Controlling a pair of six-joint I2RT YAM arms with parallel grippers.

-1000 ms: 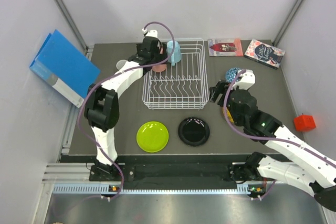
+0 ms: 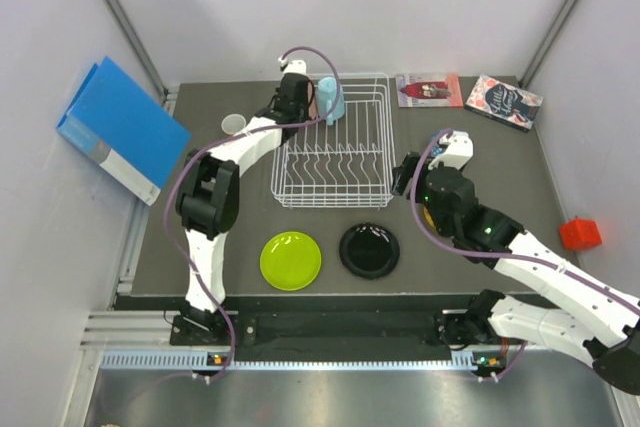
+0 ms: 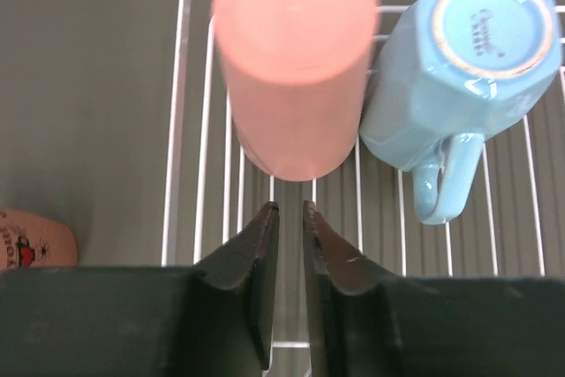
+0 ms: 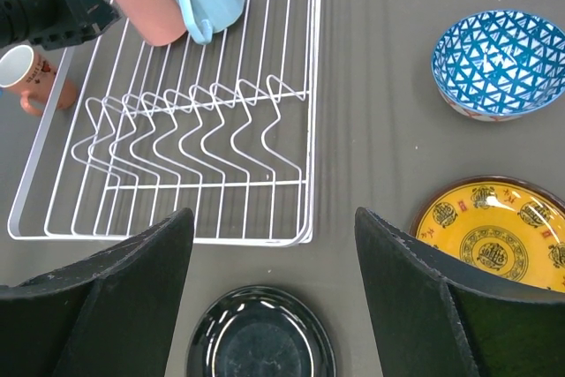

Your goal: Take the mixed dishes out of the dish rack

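In the rack, a pink cup and a light blue mug with its handle toward the viewer stand side by side at the back. My left gripper is at the pink cup, fingers close together; whether anything is between them is hard to see. An orange mug is left of the rack. My right gripper is open above the front right of the rack area, nothing visible between its fingers.
A green plate and black plate lie in front of the rack. A patterned bowl and yellow plate sit to its right. Books lie behind; a blue board is at left.
The left gripper has shifted slightly, and less of the pink cup shows in the top view. The right arm has moved slightly left.
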